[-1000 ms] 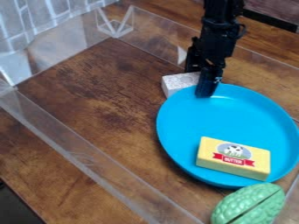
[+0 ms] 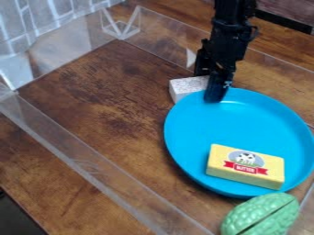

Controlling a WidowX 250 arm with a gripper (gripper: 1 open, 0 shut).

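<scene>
The black gripper (image 2: 211, 81) is lowered at the back edge of a blue plate (image 2: 233, 128), with its fingertips around or just over a white speckled block (image 2: 186, 88) that lies behind the plate's left rim. Whether it grips the block cannot be told, as the dark fingers overlap it. A yellow butter box (image 2: 245, 166) with a cow label lies on the front of the plate.
A green ridged object (image 2: 260, 217) sits at the front right, below the plate. Clear plastic walls (image 2: 92, 170) border the wooden surface, whose left and middle are bare. A light grey surface with a white-lined brick pattern is at the back left.
</scene>
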